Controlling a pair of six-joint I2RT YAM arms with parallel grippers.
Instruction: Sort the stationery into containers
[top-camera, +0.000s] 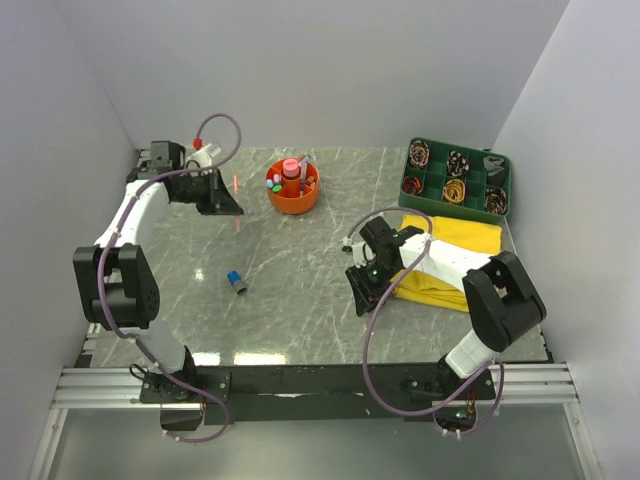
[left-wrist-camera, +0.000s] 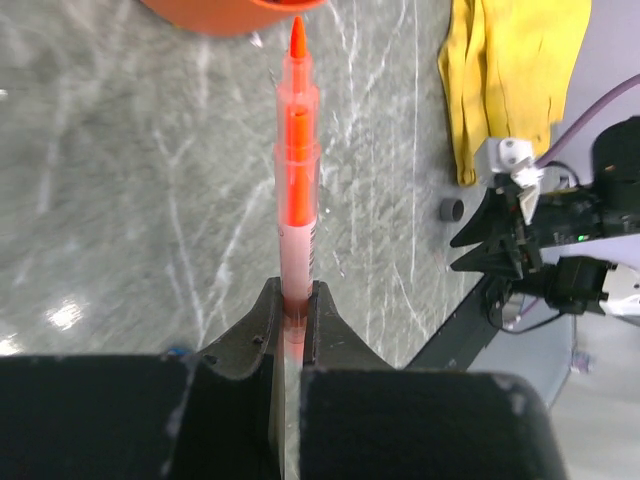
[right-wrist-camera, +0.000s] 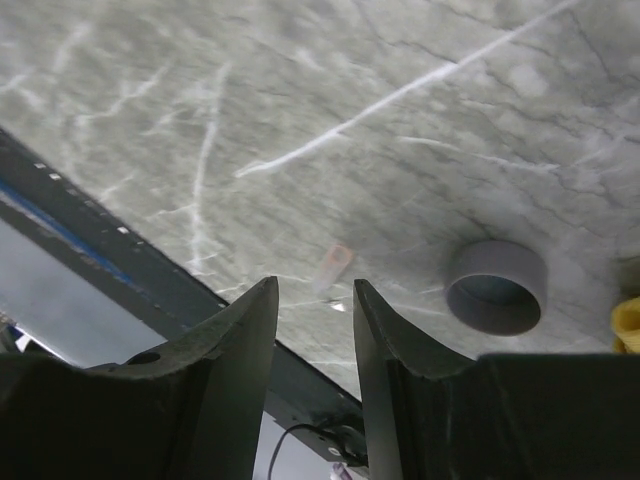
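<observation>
My left gripper (top-camera: 238, 208) is shut on an orange-and-pink pen (left-wrist-camera: 297, 200), its orange tip pointing towards the orange bowl (top-camera: 291, 204). The bowl holds a red item with a pink top and several markers. On the table below the bowl lies a blue-and-grey cylinder (top-camera: 236, 282). My right gripper is part open above the table, nothing between its fingers. To the right of those fingers stands a hollow grey ring-like piece (right-wrist-camera: 496, 288); the right hand covers it from above. A small pale pinkish patch (right-wrist-camera: 335, 265) shows past the fingertips, too blurred to identify.
A green divided tray (top-camera: 433, 190) with coiled items stands at the back right. In front of it a folded yellow cloth (top-camera: 460, 235) lies partly under the right arm. The middle of the marble table (top-camera: 300, 300) is bare.
</observation>
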